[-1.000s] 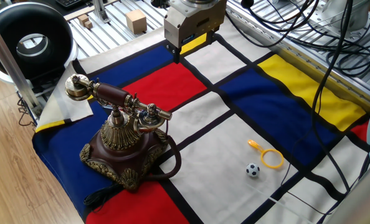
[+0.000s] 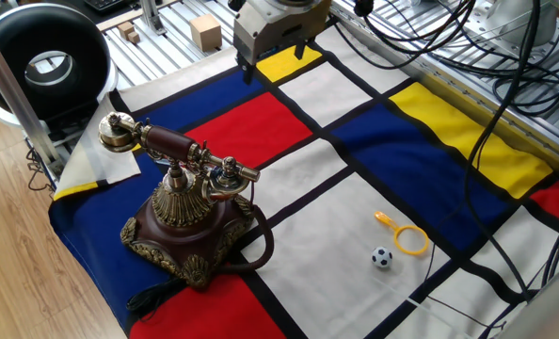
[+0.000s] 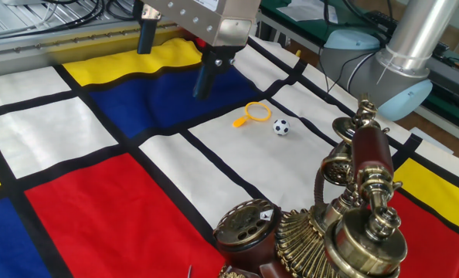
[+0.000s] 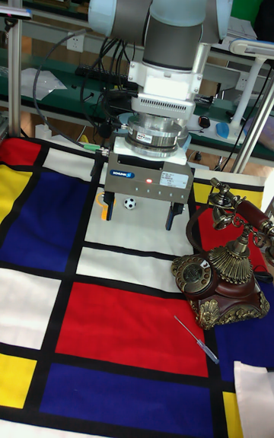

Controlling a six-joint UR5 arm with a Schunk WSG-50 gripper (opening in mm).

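Observation:
High over the cloth hangs my gripper (image 3: 172, 71), its two black fingers wide apart and nothing between them. A small black-and-white football (image 2: 382, 257) lies on a white patch, close beside a yellow ring with a short handle (image 2: 410, 239). The brown and brass old-style telephone (image 2: 181, 221) stands upright with its handset on top. In the third exterior view a thin screwdriver (image 4: 199, 339) rests over the red patch near the telephone. My gripper appears clear of all of these, though its exact height is hard to judge.
The patterned cloth (image 2: 247, 132) has wide bare areas, with a folded corner at one side. Black cables (image 2: 505, 104) hang over one edge of it. A wooden block (image 2: 205, 33) and a black ring-shaped object (image 2: 54, 71) sit beyond the cloth.
In the first exterior view my gripper has shifted left and slightly up since about a second ago. The telephone, football and yellow ring have stayed put.

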